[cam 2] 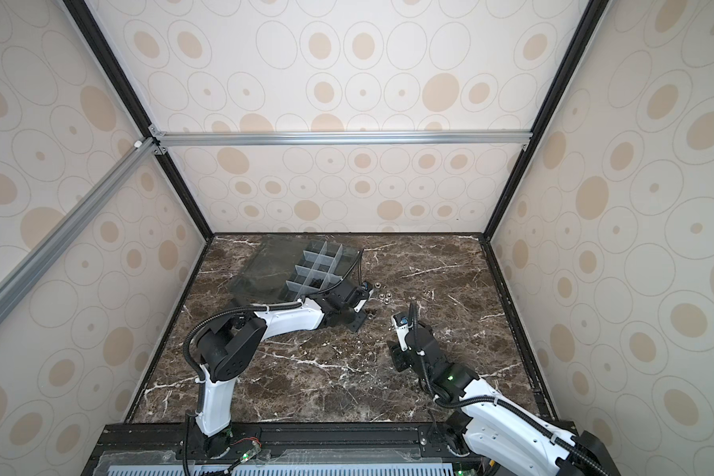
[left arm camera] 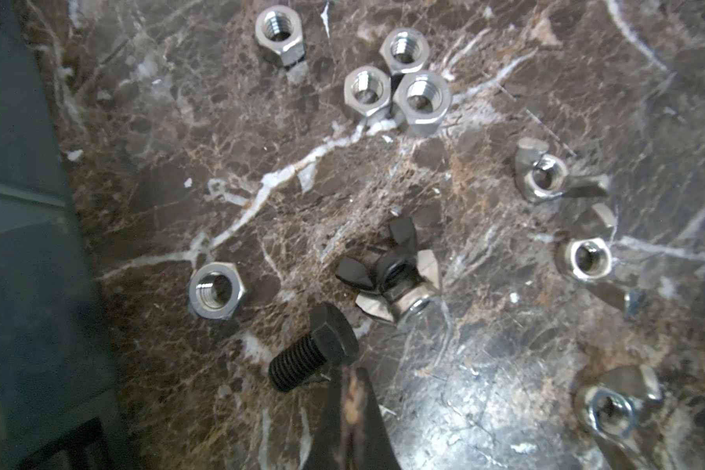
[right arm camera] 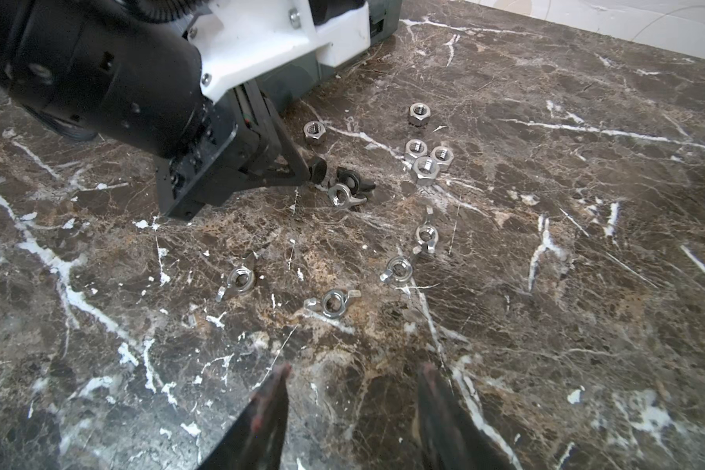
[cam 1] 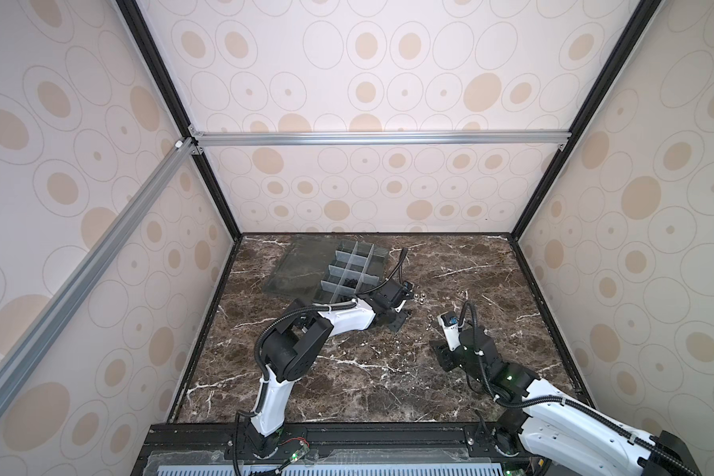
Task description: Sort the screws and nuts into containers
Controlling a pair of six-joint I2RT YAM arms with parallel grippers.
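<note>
My left gripper is shut, its fingertips together right at the head of a black screw [left arm camera: 333,333]. I see nothing clearly between the fingers. A black wing nut [left arm camera: 399,262] leans against a silver wing nut [left arm camera: 415,301] just beyond. Several silver hex nuts lie around, one alone [left arm camera: 216,290] and three clustered near another nut [left arm camera: 366,92]. More silver wing nuts [left arm camera: 544,174] lie to the right. Above the bare table, my right gripper stands open and empty. The grey divided container [cam 1: 355,269] sits behind the left arm, with dark pieces inside.
The container's translucent lid [cam 1: 301,269] lies open to its left. Silver wing nuts [right arm camera: 335,303] are scattered between the two grippers. Marble table at the right and back right is clear.
</note>
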